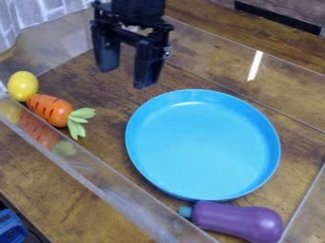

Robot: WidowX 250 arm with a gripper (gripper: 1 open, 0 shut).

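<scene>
The black gripper point(127, 63) hangs in the upper middle above the wooden surface, its fingers apart with nothing between them. It is up and to the left of an empty blue plate point(202, 142). A toy carrot point(51, 111) with pale green leaves lies at the left, beside a yellow lemon point(22, 85). A purple toy eggplant point(241, 220) lies at the bottom right, below the plate.
A clear plastic wall runs diagonally along the lower left, with a blue object point(10, 230) outside it. The wooden surface point(114, 90) between carrot and plate is clear, as is the area at the upper right.
</scene>
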